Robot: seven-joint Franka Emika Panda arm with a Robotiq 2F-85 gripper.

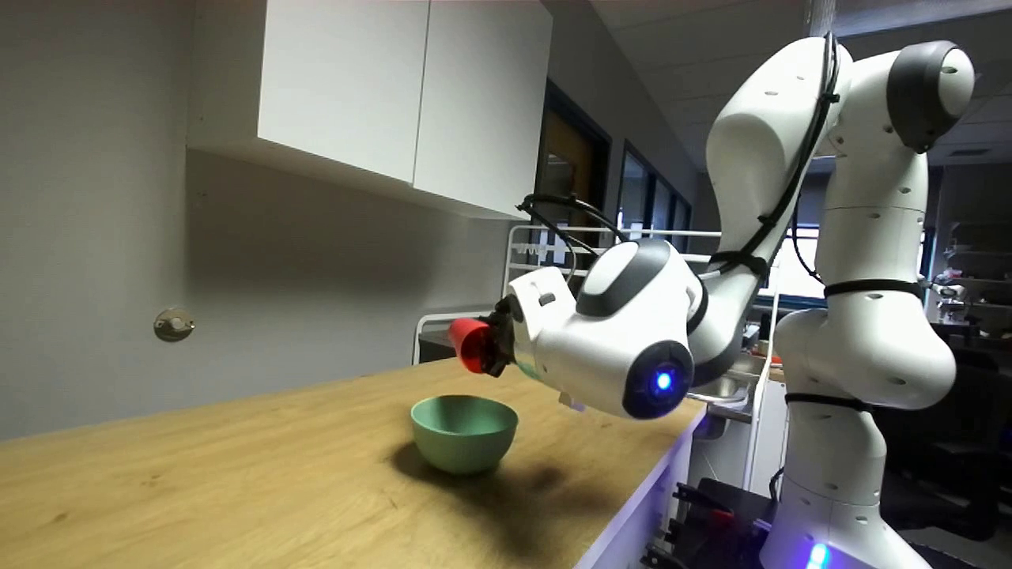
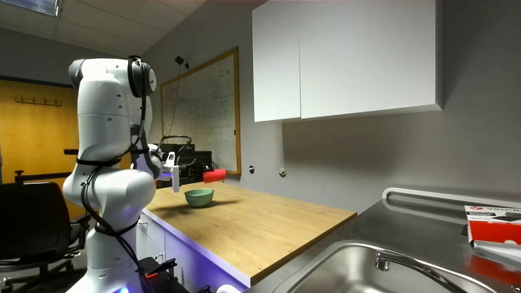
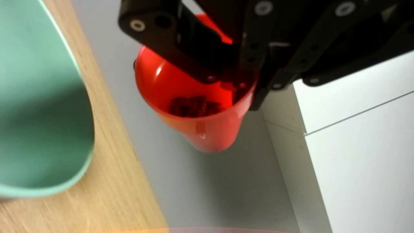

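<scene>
My gripper (image 1: 489,347) is shut on the rim of a red cup (image 1: 465,341), holding it in the air above the table. The cup is tipped far over, nearly on its side in exterior view 2. Inside it, the wrist view shows some dark pieces (image 3: 194,106), too blurred to name. Below the cup stands a green bowl (image 1: 462,446), upright on the wooden table (image 1: 237,474). At the left of the wrist view the bowl's bare inner wall (image 3: 35,116) shows; its whole floor is not visible. One of the fingers (image 3: 209,73) reaches into the cup's mouth.
White wall cabinets (image 1: 351,95) hang above the back of the table. A grey wall (image 1: 95,237) runs behind it. Past the table's end are a sink (image 2: 342,263) and a red-and-white box (image 2: 493,219). The table beside the bowl is clear.
</scene>
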